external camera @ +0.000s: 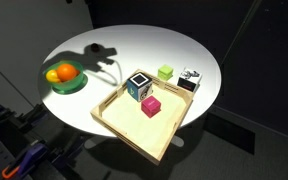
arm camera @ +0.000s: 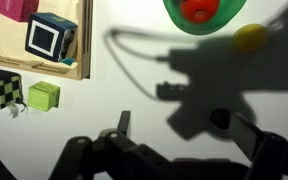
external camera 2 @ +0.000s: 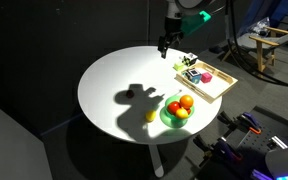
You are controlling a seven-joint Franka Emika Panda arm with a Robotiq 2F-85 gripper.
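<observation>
My gripper is open, its fingers wide apart with nothing between them. In exterior view 2 the gripper (external camera 2: 164, 47) hangs above the far side of the white table. A green bowl (arm camera: 206, 24) holds a red fruit (arm camera: 197, 10); from the side, an orange (external camera 2: 186, 101) and a yellow fruit (external camera 2: 181, 112) also show in it. Outside the bowl, on the bare table, lies another yellow fruit (arm camera: 249, 38). A small dark round fruit (arm camera: 220, 118) sits apart from the bowl, in the arm's shadow and near the right finger.
A shallow wooden tray (external camera: 124, 127) carries a patterned cube (external camera: 139, 87) and a pink cube (external camera: 151, 106). Beside it stand a light green cube (external camera: 165, 72) and a black-and-white block (external camera: 190, 79). The table's far middle is clear.
</observation>
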